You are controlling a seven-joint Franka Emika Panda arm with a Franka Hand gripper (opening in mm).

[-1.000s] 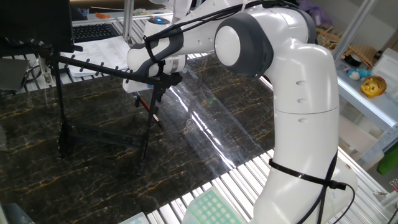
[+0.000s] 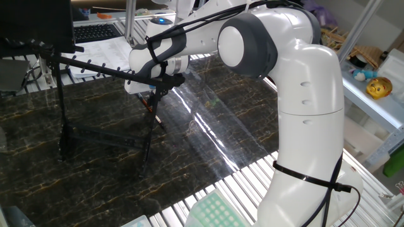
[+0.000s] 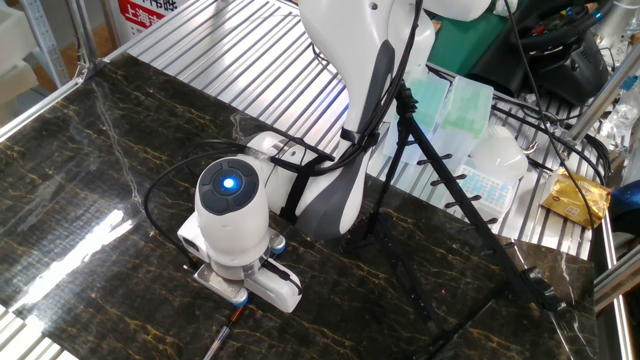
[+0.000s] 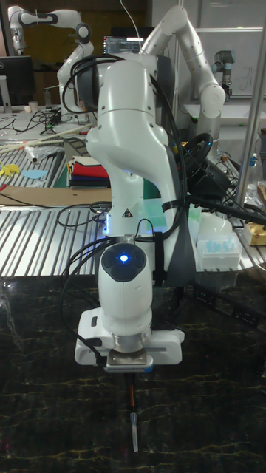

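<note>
A thin brown stick with a pale, shiny end, like a pen or brush (image 4: 133, 417), points out from under my gripper (image 4: 130, 367) over the dark marbled table. In exterior view 2 the stick (image 3: 229, 326) shows just below the hand, beside a blue part. From the arm's base side, in exterior view 1, the stick (image 2: 158, 118) appears as a short slanting line behind a black stand leg. My hand points downward and covers its own fingertips in each view. Whether the fingers are open or shut on the stick does not show, nor whether it touches the table.
A black frame stand (image 2: 107, 74) rises from the table close beside the arm. Near the base are translucent boxes (image 3: 468, 105), a tip rack (image 3: 480, 190) and a gold packet (image 3: 577, 198). Much of the marbled surface (image 4: 47, 378) is bare.
</note>
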